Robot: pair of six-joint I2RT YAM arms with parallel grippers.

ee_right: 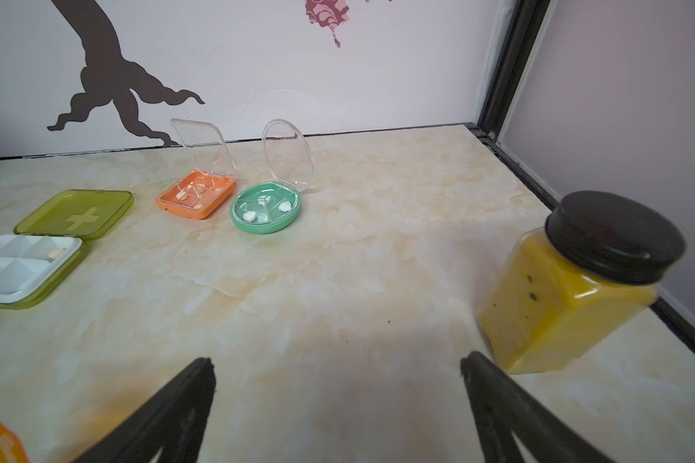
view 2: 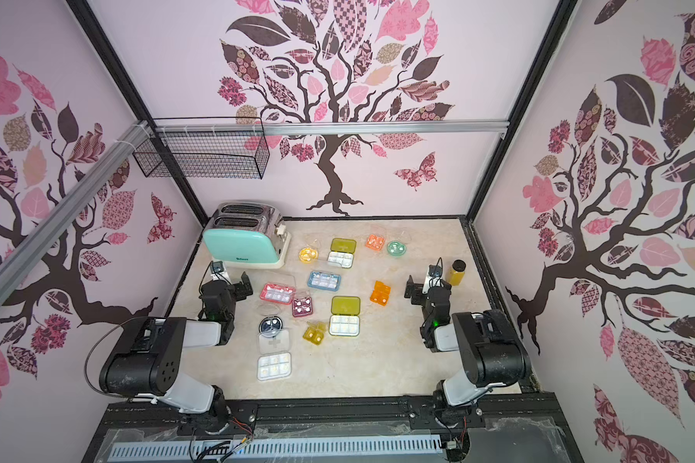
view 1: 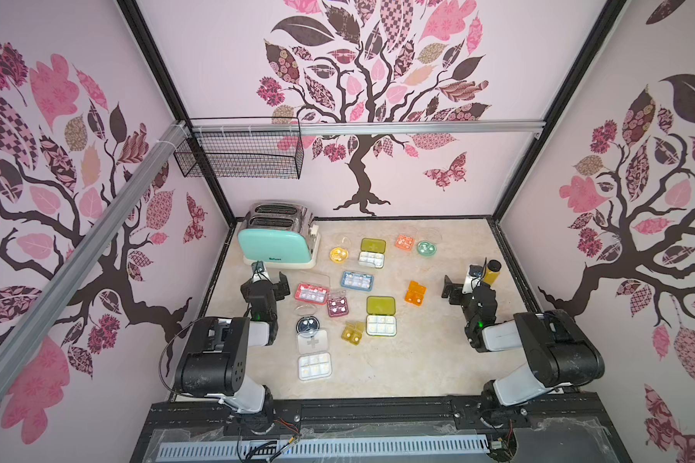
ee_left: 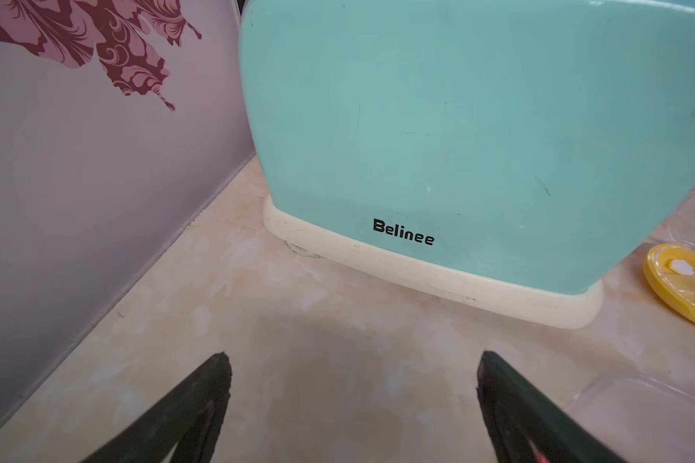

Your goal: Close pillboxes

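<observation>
Several pillboxes with raised or folded-back lids lie across the table. At the back are a yellow round box (view 1: 339,254), an olive-lidded one (ee_right: 74,213), an orange-red square one (ee_right: 197,193) and a green round one (ee_right: 265,208). Mid-table are a red box (view 1: 311,293), a blue one (view 1: 357,281), a maroon one (view 1: 337,307) and an orange one (view 1: 414,293). Nearer the front are a dark blue round box (view 1: 307,325), a small amber one (view 1: 352,333), another olive-lidded one (view 1: 380,325) and a white one (view 1: 314,366). Both my left gripper and right gripper stand open and empty.
A turquoise toaster (ee_left: 471,139) fills the back left corner, just ahead of the left gripper. Near the right wall stands a yellow jar (ee_right: 560,301) with a black lid. A wire basket (view 1: 243,150) hangs above the toaster. Bare table lies at front right.
</observation>
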